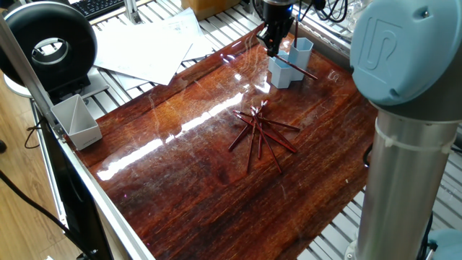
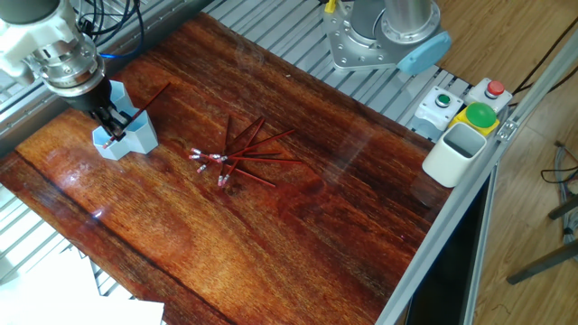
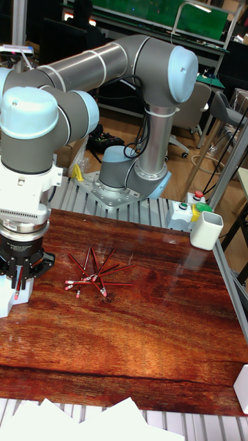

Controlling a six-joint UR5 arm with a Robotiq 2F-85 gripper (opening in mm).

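Observation:
My gripper (image 2: 117, 126) is shut on a dark red pencil (image 2: 155, 97), right above the light-blue holder of joined hexagonal cups (image 1: 281, 74). The pencil (image 1: 303, 71) slants across the holder, its free end sticking out past the cups. In exterior view 3 the gripper (image 3: 22, 273) has the pencil's pale end (image 3: 18, 293) showing between its fingers. A thin dark upright stick (image 1: 296, 32) appears at the taller cup, probably another pencil. Several more red pencils (image 1: 264, 137) lie crossed in a loose pile mid-table, their pale ends bunched together.
A white cup (image 2: 454, 155) is by the table edge, near the emergency-stop buttons (image 2: 481, 115). On the opposite side sits a white open box (image 1: 76, 123). White papers (image 1: 141, 54) lie beyond the wooden table (image 1: 180, 166), which is largely clear around the pile.

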